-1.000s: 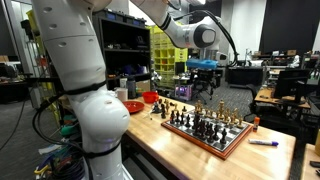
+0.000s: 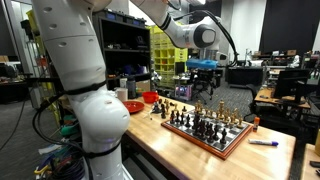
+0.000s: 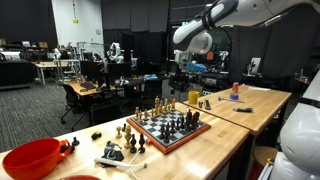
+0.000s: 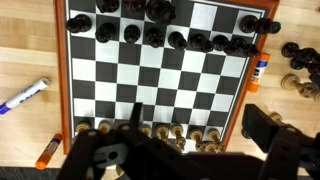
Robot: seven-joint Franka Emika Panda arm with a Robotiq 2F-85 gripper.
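A chessboard in a brown frame lies on the wooden table, set with dark chess pieces along one side and gold chess pieces along the opposite side. In the wrist view the middle squares are bare. Above the board hangs my gripper, pointing down, its two dark fingers spread wide with no piece held between them. They partly cover the gold side of the board. Clear air separates the gripper from the pieces in exterior view 1.
Loose chess pieces stand beside the board. A white marker and orange objects lie around its frame. Red bowls occupy one end of the table. Bare wood shows in front of the board.
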